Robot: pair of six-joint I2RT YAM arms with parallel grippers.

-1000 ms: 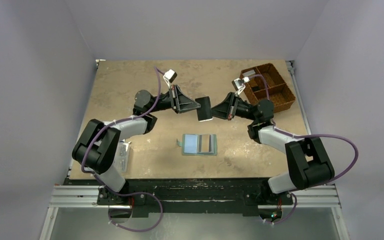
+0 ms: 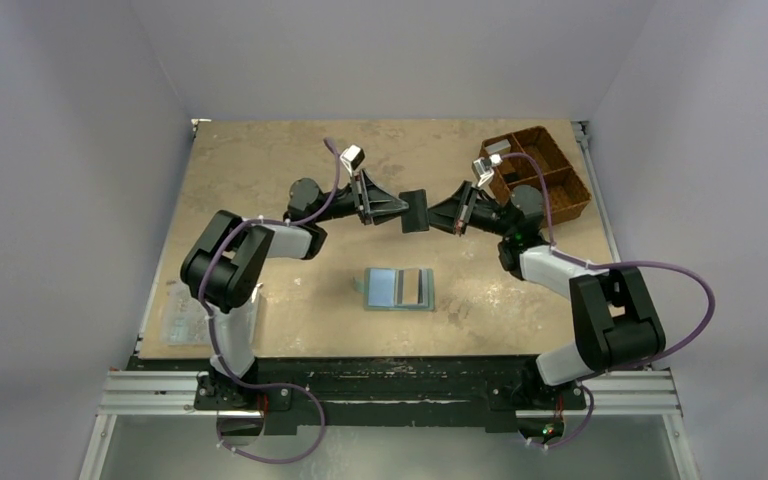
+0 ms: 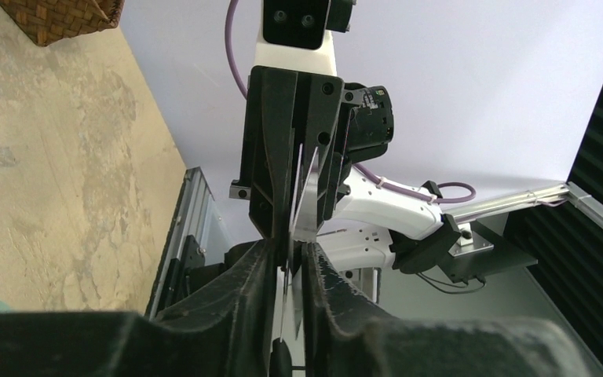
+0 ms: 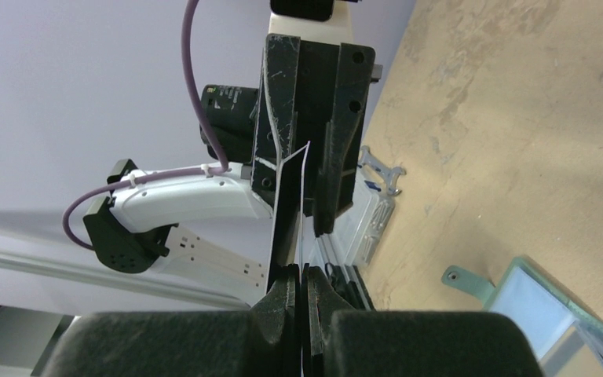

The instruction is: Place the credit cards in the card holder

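Dark card [image 2: 415,212] hangs in the air between the two arms, above the middle of the table. My right gripper [image 2: 430,212] is shut on its right edge. From the other side my left gripper [image 2: 405,208] reaches around the left edge, its blurred fingers [image 3: 239,314] standing apart. In the left wrist view two thin edges show, so the cards [image 3: 307,200] may be two, slightly fanned. The green card holder [image 2: 399,307] lies opened flat on the table below, pale blue on its left side and beige with a dark strip on its right.
A brown woven basket [image 2: 565,195] with compartments stands at the back right, behind the right arm. A clear plastic box [image 2: 182,318] lies at the front left, partly under the left arm. Bare table [image 2: 310,300] surrounds the holder.
The card has moved slightly right and back and stands straighter. My left arm has shifted right, while the right gripper has moved only a little. The holder has stayed put.
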